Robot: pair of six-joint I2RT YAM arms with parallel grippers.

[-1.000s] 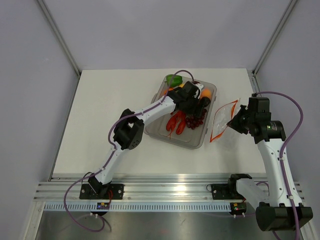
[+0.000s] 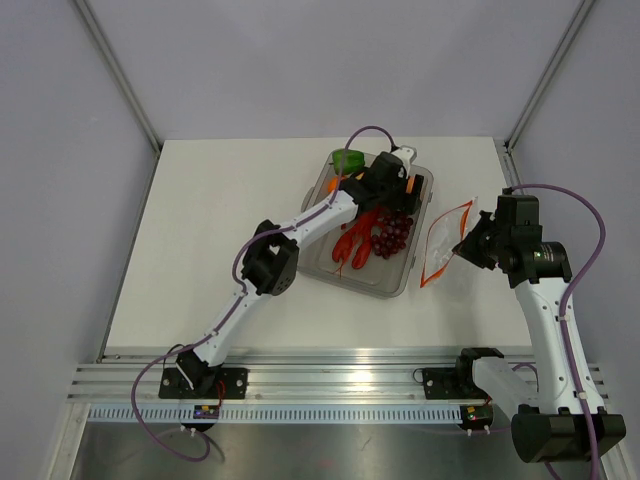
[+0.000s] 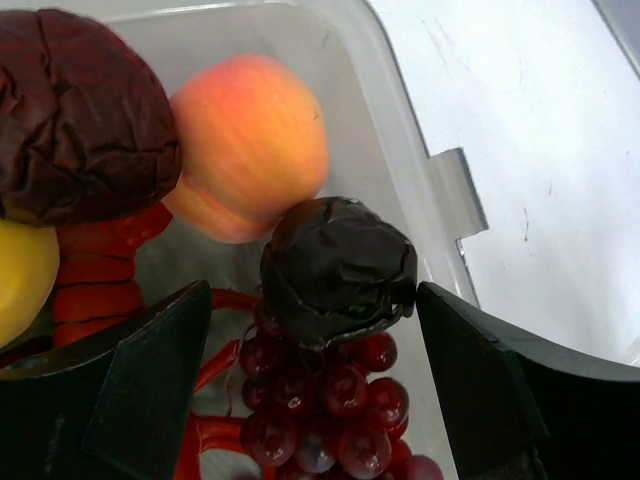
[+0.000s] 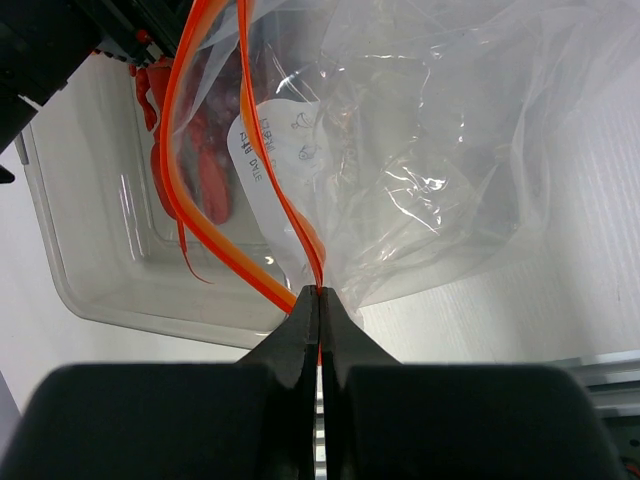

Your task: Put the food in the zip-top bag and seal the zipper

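Observation:
In the left wrist view a dark, wrinkled round food [image 3: 335, 262] lies between the spread fingers of my left gripper, which is open and holds nothing. A bunch of red grapes [image 3: 330, 405] lies just below it, a peach [image 3: 250, 135] just above. My right gripper is shut on the orange-edged rim of the clear zip bag [image 4: 430, 170]. The bag's orange mouth [image 4: 215, 235] gapes toward the food tray, with a white label [image 4: 265, 175] on its side. No food shows inside the bag.
The clear tray [image 2: 375, 288] also holds a red lobster [image 2: 345, 240], a green pepper [image 2: 348, 160], a dark red wrinkled item [image 3: 80, 120] and a yellow item [image 3: 22, 270]. The tray's wall [image 3: 400, 150] stands close to the dark food. White table left of the tray is clear.
My left gripper has moved up the tray from over the grapes and come in closer around the dark food, its fingers still apart. The right gripper and bag have stayed nearly still.

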